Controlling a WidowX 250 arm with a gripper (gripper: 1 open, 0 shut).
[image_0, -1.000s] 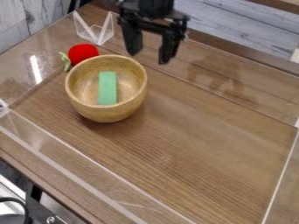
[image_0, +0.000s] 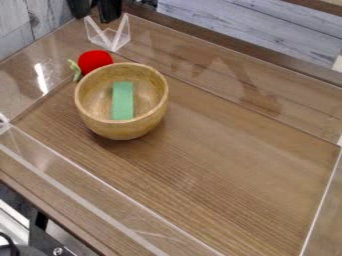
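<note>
A wooden bowl (image_0: 150, 112) holds a long green block (image_0: 123, 102) lying lengthwise in it. Just behind the bowl, to the upper left, sits a red round object (image_0: 95, 60). A dark shape, seemingly the gripper (image_0: 102, 10), is cut off by the top edge at the upper left, above and behind the red object; its fingertips and finger state can't be made out.
A small white wire-like item (image_0: 110, 38) stands behind the red object. The wooden table (image_0: 227, 170) is bare across the right and front. Its edges show at the top and lower left.
The dark gripper has moved back, up and to the left, mostly out of the frame. The bowl, green block and red object look unmoved.
</note>
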